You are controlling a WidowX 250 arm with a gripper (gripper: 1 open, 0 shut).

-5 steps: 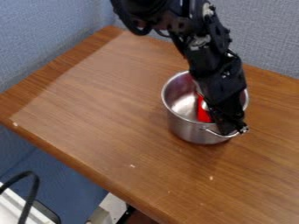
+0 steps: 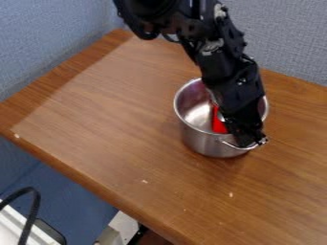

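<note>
A steel pot (image 2: 194, 115) stands on the wooden table at the centre right. Inside it lies a red object (image 2: 219, 122), partly hidden by the arm. My black gripper (image 2: 250, 140) reaches down over the pot's right side, its tip low at the near right rim. Whether its fingers hold anything is too dark and small to tell.
The wooden table (image 2: 102, 124) is bare to the left and front of the pot. Grey-blue padded walls stand behind and to the left. A white item with a black cable sits below the table's left edge.
The arm has shifted very slightly, its upper part a little to the left. The pot and red object have shifted slightly to the left, along with the arm.
</note>
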